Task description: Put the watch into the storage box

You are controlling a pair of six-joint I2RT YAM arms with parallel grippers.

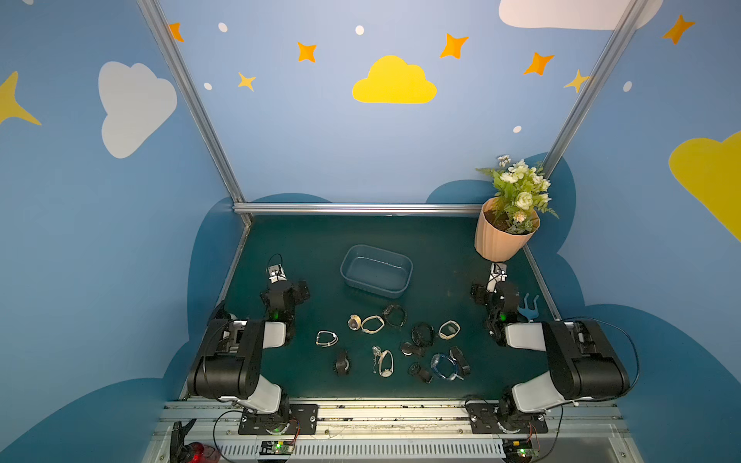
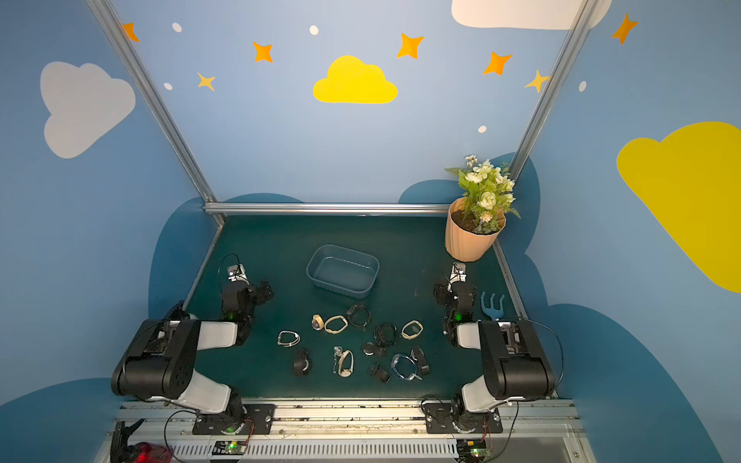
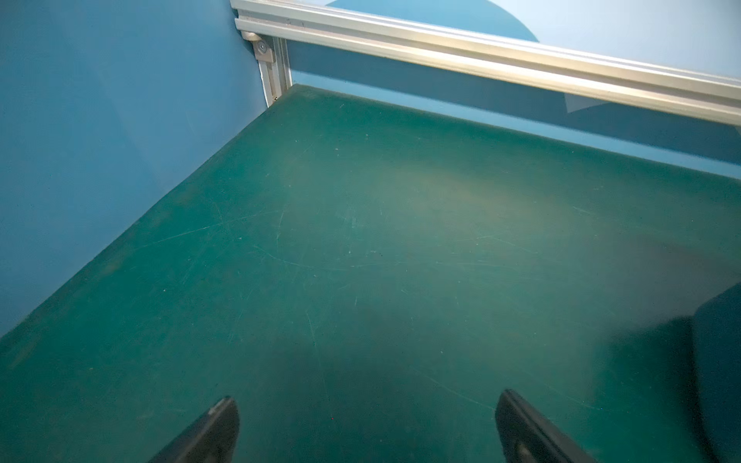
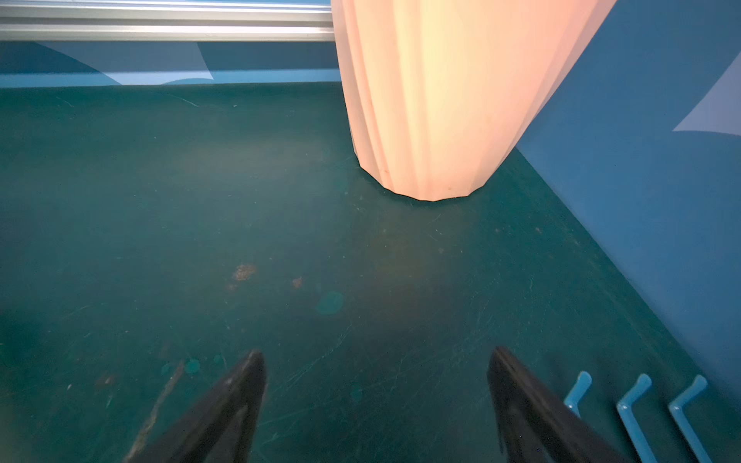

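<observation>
The storage box [image 1: 376,291], a blue open tray, stands empty near the middle of the green table. Several watches and bands lie scattered in front of it, among them a cream one [image 1: 373,325], a black one [image 1: 422,335], a dark one [image 1: 342,362] and a pale one [image 1: 449,330]. My left gripper is open left of the box, its fingers [image 3: 216,428] apart over bare table. Over on the right, my right gripper is open too, with nothing between its fingers. Neither gripper is at a watch.
A pink flower pot [image 1: 498,235] stands in the back right corner. Beside my right arm lies a blue fork-like tool [image 1: 529,308]. Bare table [image 1: 301,231] stretches behind the box on the left. Metal rails [image 1: 362,208] and painted walls enclose the table.
</observation>
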